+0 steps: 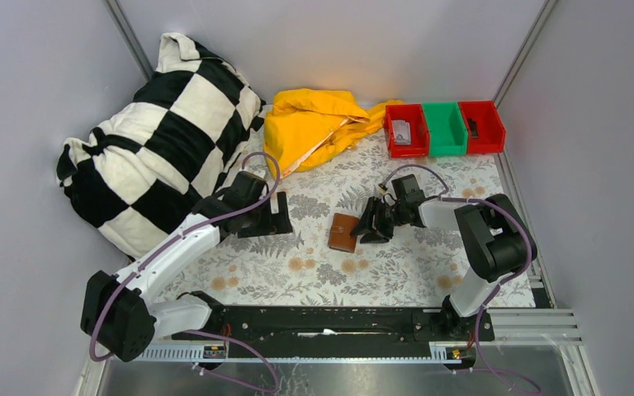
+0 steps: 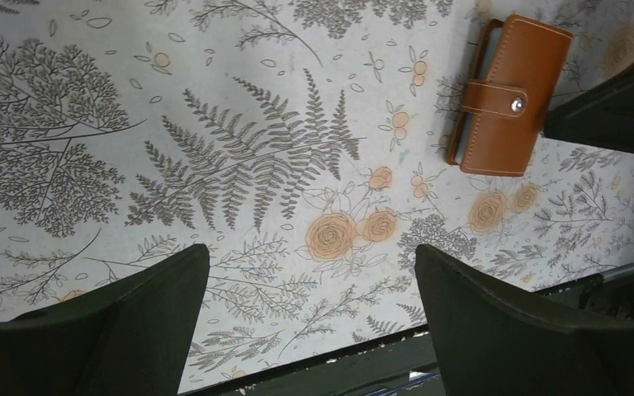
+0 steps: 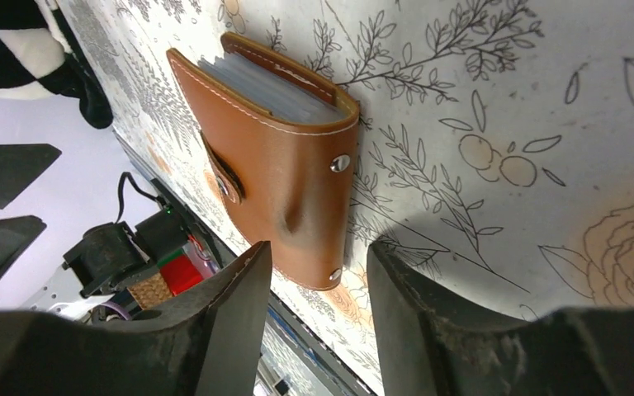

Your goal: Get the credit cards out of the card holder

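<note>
The brown leather card holder [image 1: 343,233] lies on the patterned table, its strap snapped across the cover in the left wrist view. Clear sleeve edges show along its top side in the right wrist view; no card can be told apart inside. My right gripper is partly open at the holder's spine, the spine's lower end showing between its fingers. No firm hold is visible. To the left, apart from the holder, my left gripper stands wide open over bare table, with nothing between its fingers.
Red and green bins [image 1: 444,129] stand at the back right; the left red one contains a pale item. A yellow cloth [image 1: 314,124] and a checkered cushion [image 1: 173,140] fill the back left. Table around the holder is clear.
</note>
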